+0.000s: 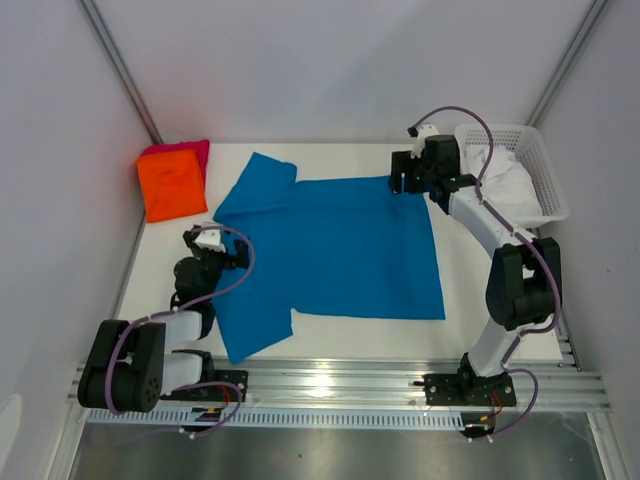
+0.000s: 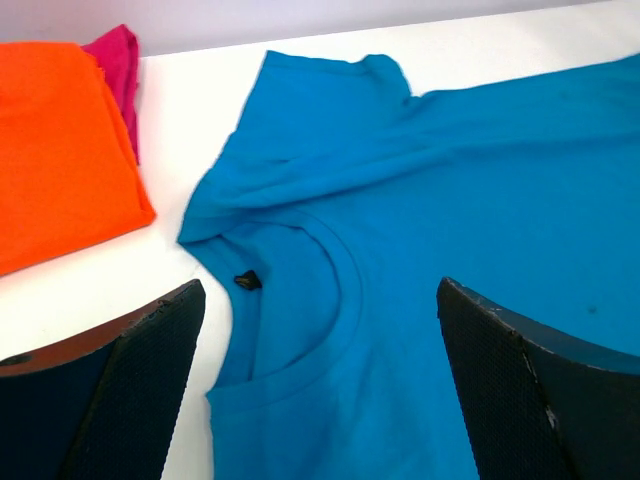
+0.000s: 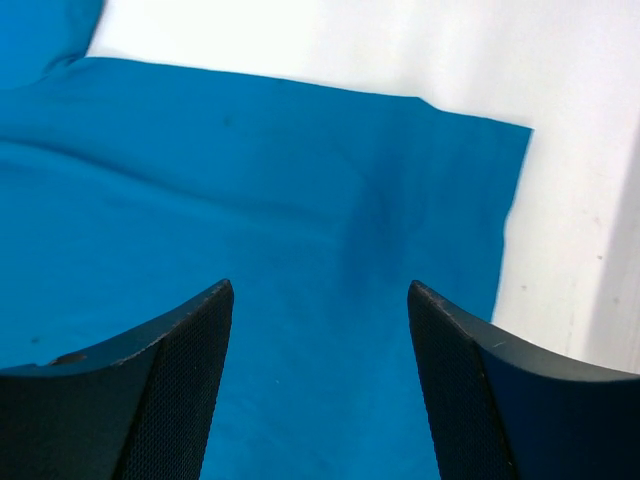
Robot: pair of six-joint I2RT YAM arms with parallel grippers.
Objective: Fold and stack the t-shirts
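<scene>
A blue t-shirt (image 1: 340,250) is spread over the table with one sleeve pointing to the back left and another to the front left. My left gripper (image 1: 225,255) hangs over its left side, open, with a wrinkled fold of the shirt below it in the left wrist view. My right gripper (image 1: 405,172) is above the shirt's back right corner, its fingers apart with nothing held between them; that corner (image 3: 480,170) shows flat in the right wrist view.
Folded orange (image 1: 172,185) and magenta (image 2: 115,60) shirts are stacked at the back left. A white basket (image 1: 545,180) with white cloth stands at the back right. Bare table surrounds the blue shirt.
</scene>
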